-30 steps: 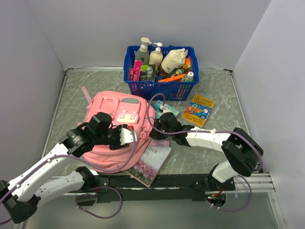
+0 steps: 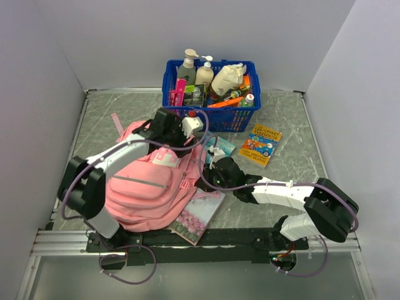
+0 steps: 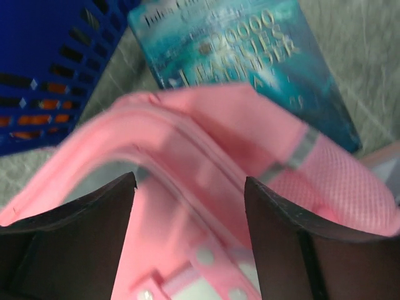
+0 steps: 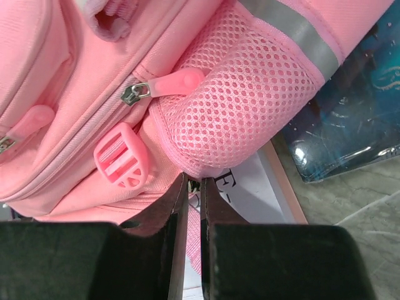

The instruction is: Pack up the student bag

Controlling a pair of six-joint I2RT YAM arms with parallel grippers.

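Observation:
The pink backpack [image 2: 140,187] lies on the counter. My left gripper [image 2: 187,140] is over its upper right part, near the basket; in the left wrist view its fingers are apart above the pink fabric, blurred, with no grip visible. My right gripper is shut on the backpack's edge beside the mesh side pocket [image 4: 237,112], near a strap buckle [image 4: 122,156] and zip pull. A large book with pink flowers [image 2: 190,222] lies partly beneath the bag's right side.
A full blue basket [image 2: 231,119] stands at the back. A teal book [image 3: 262,56] lies between basket and bag, and a yellow Treehouse book [image 2: 261,145] at the right. Bare counter surrounds the yellow book; walls border both sides.
My left arm has swung up and back across the backpack toward the basket. My right arm has shifted slightly toward the front, staying at the bag's right side.

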